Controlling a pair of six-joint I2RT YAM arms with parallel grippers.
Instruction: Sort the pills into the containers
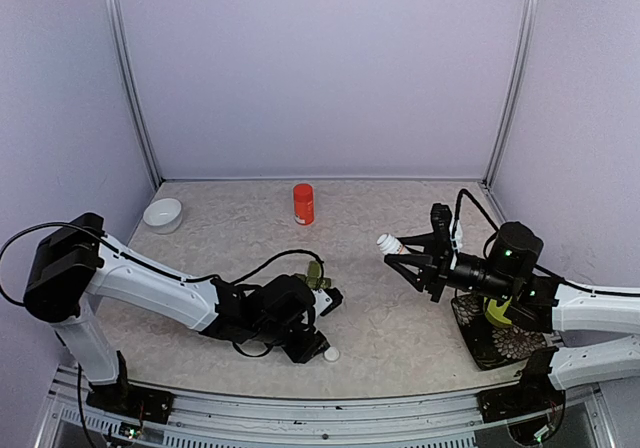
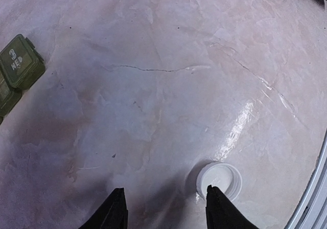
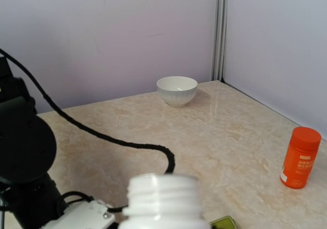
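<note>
A white cap [image 2: 219,182] lies on the table near its front edge, beside the fingertips of my left gripper, which stands open low over the table with nothing seen between its fingers. My right gripper [image 1: 398,253] is shut on a white bottle [image 3: 161,203], held in the air with its open threaded mouth showing. A green pill box [image 2: 20,63] lies on the table, partly behind the left arm in the top view. An orange bottle [image 1: 303,204] stands upright at the back.
A white bowl [image 1: 162,213] is at the back left. At the right, a dark patterned tray [image 1: 480,338] with a yellow-green item [image 1: 497,313] sits under the right arm. The back middle of the table is mostly clear.
</note>
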